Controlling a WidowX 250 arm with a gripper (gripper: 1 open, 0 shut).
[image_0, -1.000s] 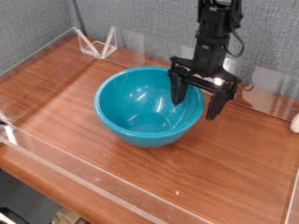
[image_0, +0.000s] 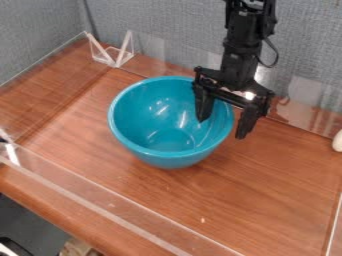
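A large turquoise bowl (image_0: 154, 125) sits on the wooden table (image_0: 241, 200). My black gripper (image_0: 223, 117) reaches down from the back over the bowl's right rim, its fingers apart, one over the bowl's inside and the other outside it on the right. It stands open; whether it touches the rim I cannot tell.
A clear bent plastic piece (image_0: 110, 52) stands at the back left near the grey padded wall. A white rounded object (image_0: 335, 140) is cut off at the right edge. The table's left and front are clear.
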